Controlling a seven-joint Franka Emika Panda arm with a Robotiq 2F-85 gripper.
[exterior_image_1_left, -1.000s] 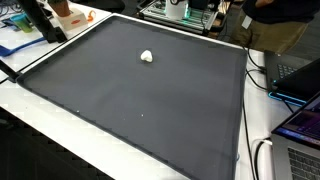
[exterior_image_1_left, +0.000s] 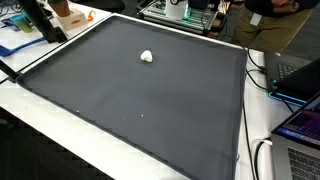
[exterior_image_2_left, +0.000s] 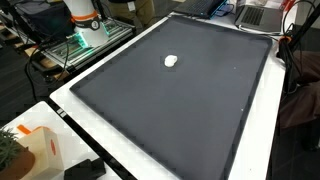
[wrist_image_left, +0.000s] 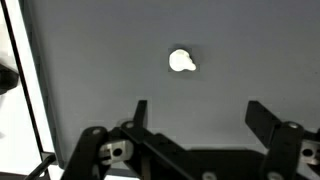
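Observation:
A small white object (exterior_image_1_left: 147, 56) lies alone on the dark grey board, toward its far side in exterior view 1. In exterior view 2 the same white object (exterior_image_2_left: 171, 60) appears as a rounded lump, too small to name surely. From the wrist view, the white object (wrist_image_left: 181, 60) has a round body with a short projection at its lower right. My gripper is open, its two black fingers wide apart at the bottom of that view, with nothing between them. The white object is apart from the fingers, beyond their tips.
The dark board (exterior_image_1_left: 130, 100) is otherwise bare, with a white table edge (exterior_image_1_left: 110, 133) around it. Laptops (exterior_image_1_left: 298, 130) and cables stand along the right in exterior view 1. A potted plant (exterior_image_2_left: 12, 150) and an orange-and-white box (exterior_image_2_left: 38, 150) occupy a corner in exterior view 2.

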